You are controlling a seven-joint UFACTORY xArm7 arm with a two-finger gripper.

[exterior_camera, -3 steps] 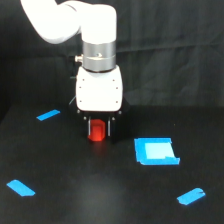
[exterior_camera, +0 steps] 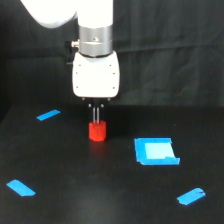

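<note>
A small red object [exterior_camera: 97,132] sits on the dark table left of centre in the camera view. Directly above it is my gripper [exterior_camera: 96,118], pointing straight down from the white hand [exterior_camera: 96,74]. Its thin fingers are drawn close together, spanning less than the red object's width. The fingertips end at about the object's top edge, and no part of it shows between them. Whether they touch it cannot be made out.
Blue tape frames a pale square [exterior_camera: 159,151] to the right of the red object. Separate blue tape strips lie at the back left [exterior_camera: 48,115], front left [exterior_camera: 20,188] and front right [exterior_camera: 191,196]. Bare dark table lies between them.
The hand has risen, and the fingers, spread around the red object a second ago, are now close together above it. The red object is in about the same place.
</note>
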